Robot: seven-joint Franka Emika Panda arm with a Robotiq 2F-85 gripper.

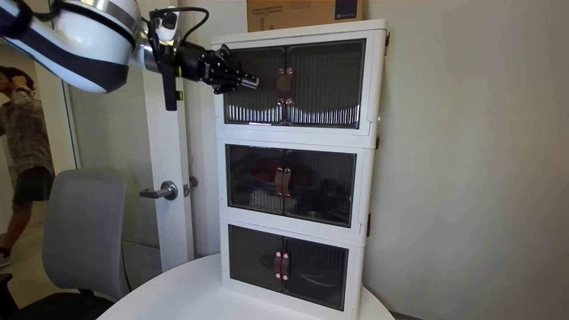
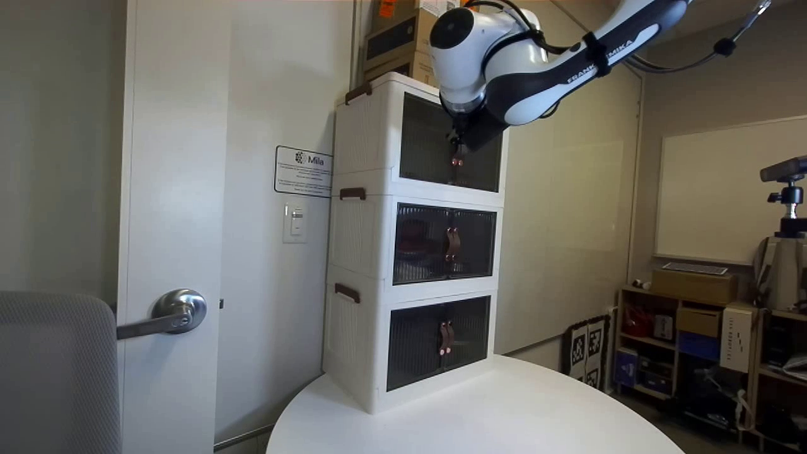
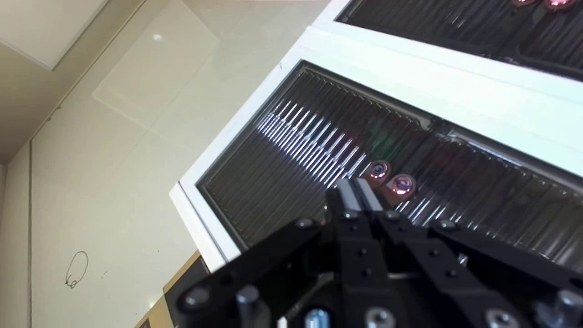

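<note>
A white three-tier cabinet has dark ribbed double doors, all closed. The top tier's paired brown leather handles hang at the middle seam, held by copper-coloured studs. My gripper stands apart from them, to their left in exterior view 1 and in front of the top doors. Its grey fingertips are pressed together in the wrist view, with nothing between them. Beyond the tips, the upper studs of the handles show, while the lower part of the straps is hidden behind the fingers.
Cardboard boxes sit on top of the cabinet. Below, the round white table has bare space in front. A grey chair and a room door with a lever handle stand left. A person shows beyond the glass.
</note>
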